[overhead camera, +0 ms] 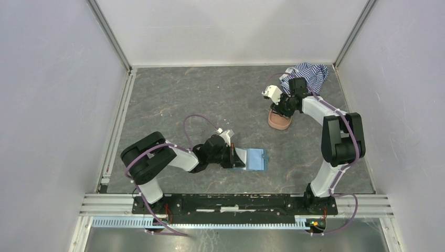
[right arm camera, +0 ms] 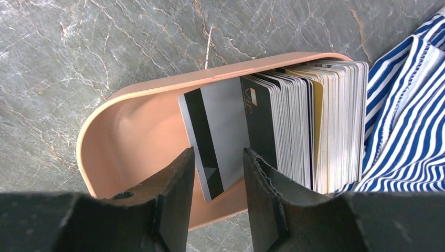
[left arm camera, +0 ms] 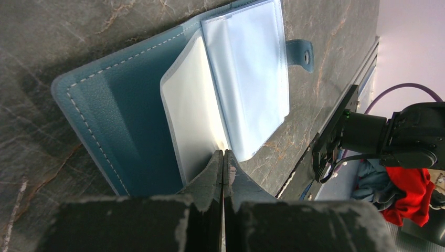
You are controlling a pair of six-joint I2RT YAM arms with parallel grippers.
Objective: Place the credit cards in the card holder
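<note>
In the top view, the blue card holder [overhead camera: 256,159] lies open on the table, with my left gripper [overhead camera: 234,159] at its pages. Seen from the left wrist, a white sleeve page [left arm camera: 194,107] stands raised beside the clear sleeves [left arm camera: 254,73]. The left gripper is shut, its tips at that page's lower edge. In the right wrist view, a grey card with a black stripe [right arm camera: 224,115] leans in the tray before a row of upright cards [right arm camera: 315,126]. My right gripper's fingertips [right arm camera: 219,152] stand apart over this card; whether they grip it cannot be told.
The pinkish tray [right arm camera: 126,142] is empty at its front end. A blue-and-white striped cloth [overhead camera: 313,76] lies close behind it. Bare grey table [overhead camera: 199,94] stretches between the tray and the left wall.
</note>
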